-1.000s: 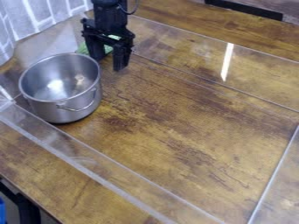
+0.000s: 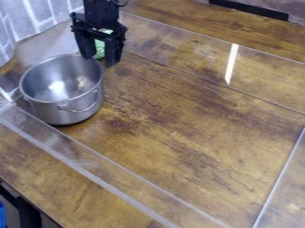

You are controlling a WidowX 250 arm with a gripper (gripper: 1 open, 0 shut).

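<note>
A large steel pot (image 2: 62, 89) with side handles stands at the left of the wooden table. Just behind it, my black gripper (image 2: 100, 46) is lowered over a green object (image 2: 105, 54) that is mostly hidden by the fingers. I cannot tell whether the fingers are closed on it.
The middle and right of the table are clear. Clear plastic edging runs along the sides and back, and a pale crumpled sheet or backing lies at the back left.
My gripper has moved slightly left from where it was a second ago, and less of the green object shows beside it. The pot has not moved.
</note>
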